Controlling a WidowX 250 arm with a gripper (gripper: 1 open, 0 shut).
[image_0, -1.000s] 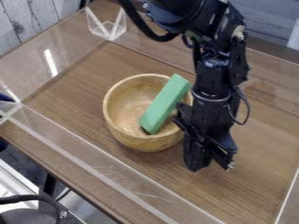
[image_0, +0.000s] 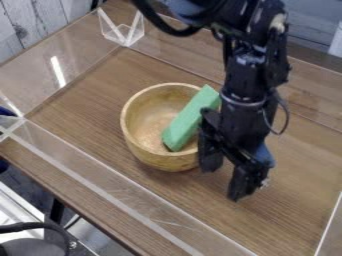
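My black gripper (image_0: 230, 165) hangs in the centre right, low over the wooden table just right of a wooden bowl (image_0: 140, 120), its fingers open. A green block (image_0: 189, 119) leans inside the bowl. Behind the lower part of the gripper is a small blue object (image_0: 261, 157), largely hidden, so I cannot tell what it is.
Bare wooden table (image_0: 160, 205) lies in front and to the left. A clear wire-like item (image_0: 120, 30) is at the back left. Cables run at the lower left edge.
The gripper has shifted and its fingers look more spread. The blue object shows more behind it. The bowl and green block look nearly unchanged.
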